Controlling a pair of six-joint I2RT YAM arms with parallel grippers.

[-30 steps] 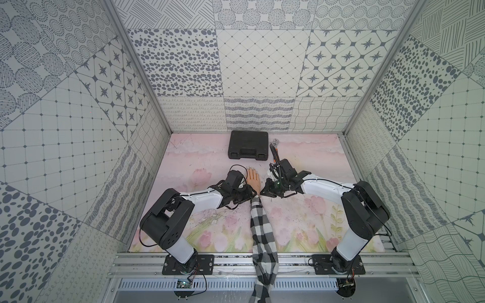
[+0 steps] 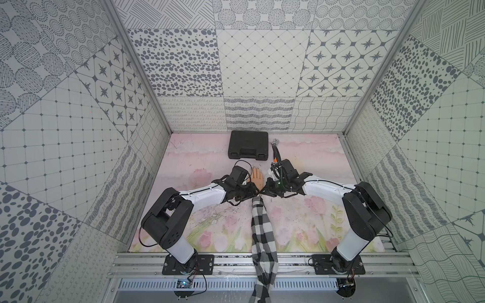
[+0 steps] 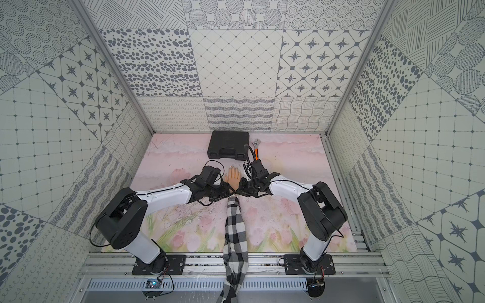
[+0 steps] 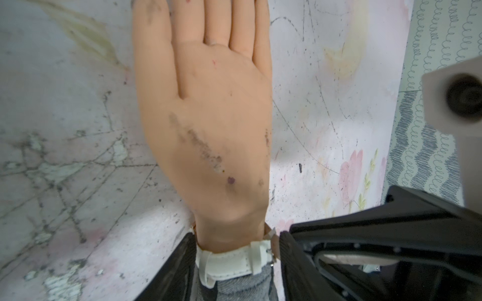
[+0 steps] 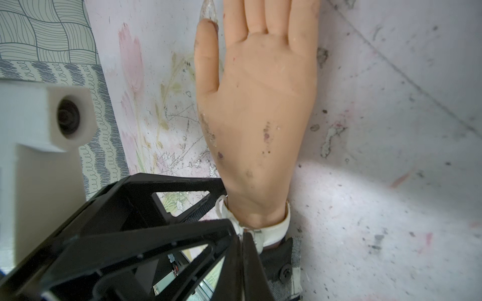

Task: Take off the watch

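A mannequin hand (image 4: 221,125) in a checkered sleeve (image 2: 263,237) lies palm up on the table. Round its wrist, in the left wrist view, runs the watch's white strap (image 4: 228,265). My left gripper is partly open, one finger on each side of the strapped wrist. In the right wrist view my right gripper is shut, its tips touching the white strap (image 5: 276,233) near the buckle. Whether a thin bit of strap is pinched there I cannot tell. The watch face is out of sight.
A black case (image 2: 248,145) lies behind the hand, with an orange-handled wrench (image 3: 256,147) to its right. Both arms crowd in close at the wrist. The pink floral table (image 2: 197,149) is clear on both outer sides.
The hand has shifted slightly right. My left gripper has moved right, following the wrist closely. My right gripper has drifted a little to the right.
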